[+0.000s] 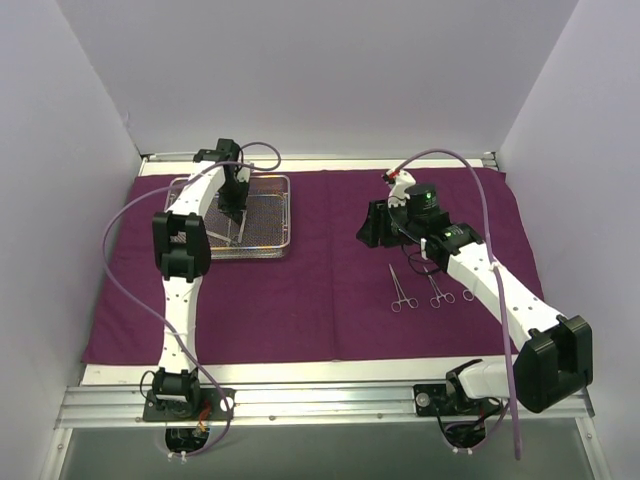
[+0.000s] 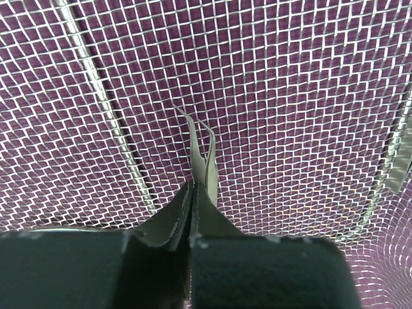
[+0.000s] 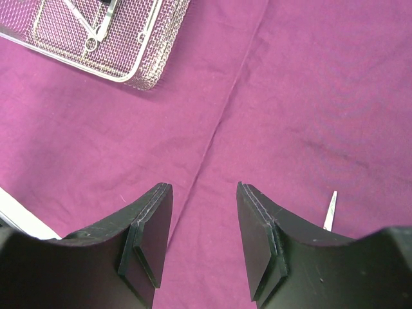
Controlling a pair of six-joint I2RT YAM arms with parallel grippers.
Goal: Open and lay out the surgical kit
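The wire mesh tray (image 1: 267, 236) sits on the left of the purple cloth, instruments inside. Down in it, my left gripper is shut on metal tweezers (image 2: 211, 167), tips pointing up in the left wrist view. Another metal instrument (image 2: 400, 154) lies by the right edge there. My right gripper hangs open and empty over the right half of the cloth. Below it lie scissor-like instruments (image 1: 397, 300), partly hidden by the arm at the right.
The middle and front left of the purple cloth (image 1: 290, 310) are clear. White table edges and grey walls bound the workspace.
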